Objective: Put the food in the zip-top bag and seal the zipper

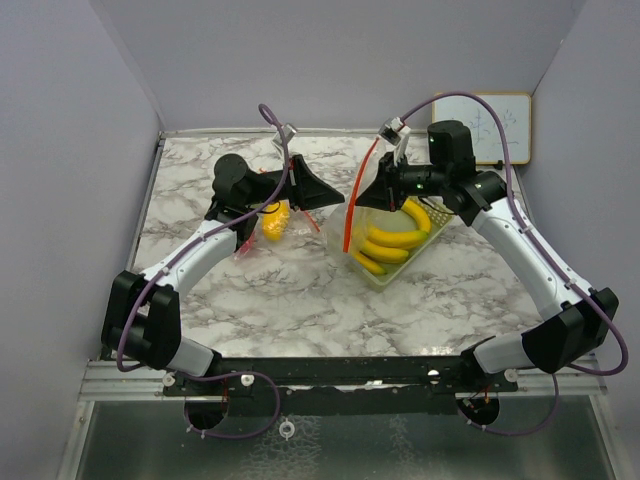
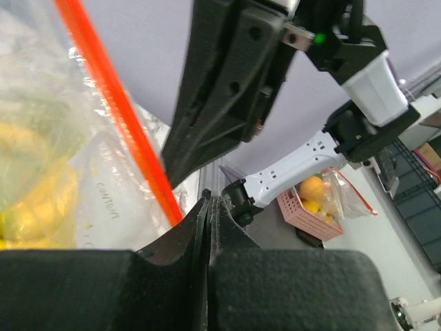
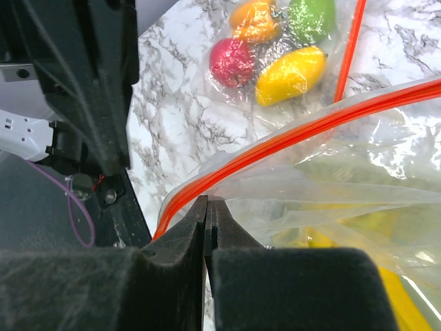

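Note:
The clear zip top bag (image 2: 110, 186) stands upright between the grippers, its orange-red zipper strip (image 1: 350, 223) running along the top. Yellow food shows through the film, but whether it lies inside or behind the bag is unclear. My left gripper (image 1: 341, 198) is shut and empty, its tips a little left of the strip. On the other side, my right gripper is shut, its tips at the zipper. Whether any film is pinched between them does not show. A second clear bag (image 3: 275, 48) holds red, orange, green and yellow food.
Several bananas (image 1: 388, 240) lie in a pale green basket (image 1: 412, 258) behind the upright bag. A whiteboard (image 1: 482, 128) is at the back right. The front of the marble table (image 1: 290, 300) is clear.

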